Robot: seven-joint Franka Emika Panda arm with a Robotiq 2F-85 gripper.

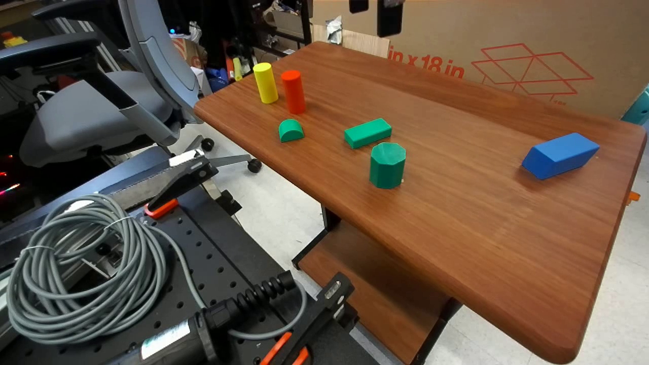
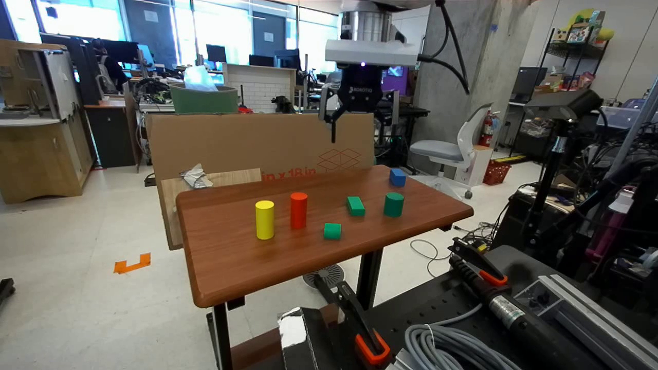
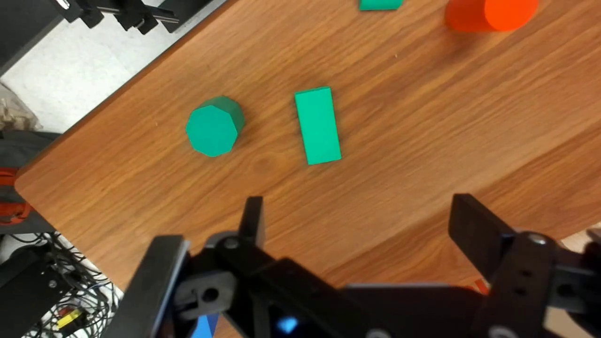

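Observation:
My gripper is open high over the table, its two black fingers wide apart and nothing between them. Below it in the wrist view lie a flat green block [image 3: 319, 126] and an upright green octagonal prism [image 3: 212, 130]. A small green half-round block [image 1: 290, 130] sits by the table's near left edge. Behind it stand a red cylinder [image 1: 293, 92] and a yellow cylinder [image 1: 265, 83], both upright. Far to the right is a blue block [image 1: 561, 155], mostly hidden by the gripper in the wrist view.
The wooden table [image 1: 487, 225] has wide bare room between the green prism and the blue block. A cardboard sheet [image 2: 247, 142] stands along its far side. Off the near side, a black cart [image 1: 201, 243] carries coiled cable and clamps.

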